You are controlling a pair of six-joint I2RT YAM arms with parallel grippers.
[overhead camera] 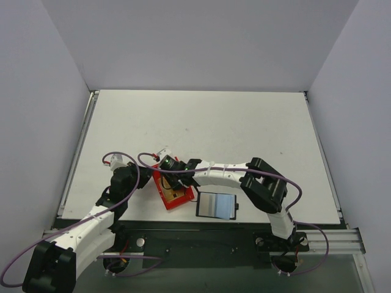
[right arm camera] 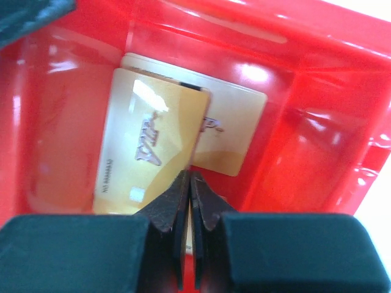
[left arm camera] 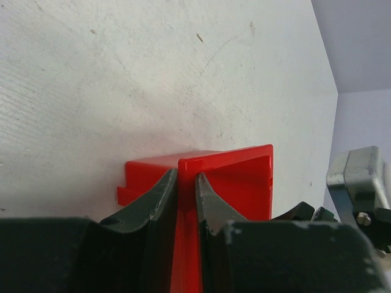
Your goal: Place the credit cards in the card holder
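Gold VIP credit cards [right arm camera: 140, 137] lie overlapping on the floor of a red box [overhead camera: 160, 190]. Over them my right gripper is shut, its tips together with nothing between them; the cards lie outside its fingers, and part of the pile is hidden behind them. My left gripper is shut on the box's upright red wall [left arm camera: 189, 244], which passes between its fingers. The card holder [overhead camera: 217, 206], black-edged with grey and pale blue faces, lies on the table to the right of the box.
The right forearm [overhead camera: 226, 176] stretches over the table behind the card holder. A dark tip [right arm camera: 30, 18] at the upper left of the right wrist view reaches over the box. The far table [overhead camera: 208, 122] is bare.
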